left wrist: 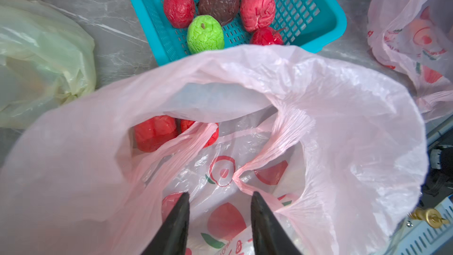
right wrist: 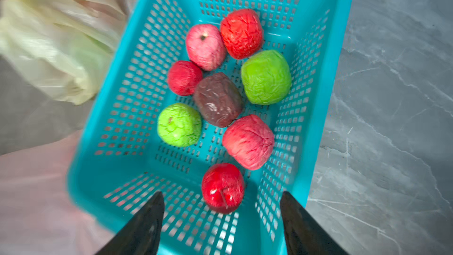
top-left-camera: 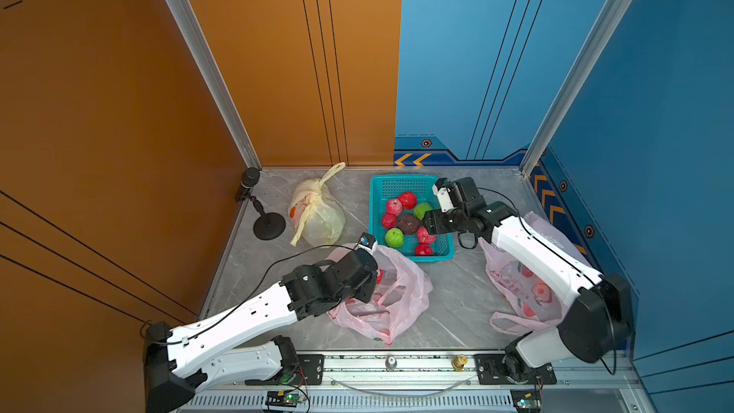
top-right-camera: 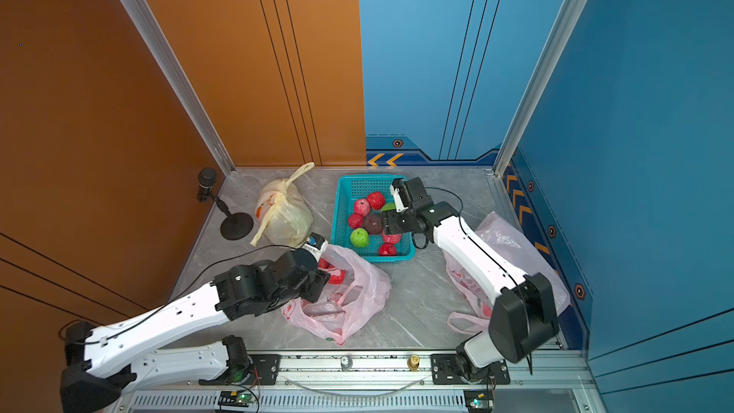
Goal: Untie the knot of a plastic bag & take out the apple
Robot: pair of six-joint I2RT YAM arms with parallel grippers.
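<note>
A pink plastic bag [top-left-camera: 416,290] lies with its mouth wide open at the front middle. Two red apples [left wrist: 154,133] show inside, at its left side behind a twisted handle. My left gripper is over the bag's mouth, its fingertips a modest gap apart. Only the printed bag film shows between them; whether they touch anything is unclear. My right gripper is open above the teal basket [right wrist: 325,80], nothing between its fingers. Several fruits lie in the basket, among them a pink-red apple [right wrist: 248,142] and a shiny red apple [right wrist: 223,188].
A tied yellowish bag [top-left-camera: 319,218] stands back left beside a black microphone stand [top-left-camera: 269,225]. Another pink bag [top-left-camera: 527,290] lies at the right, below the right arm. Bare grey table [top-left-camera: 458,306] separates the two pink bags.
</note>
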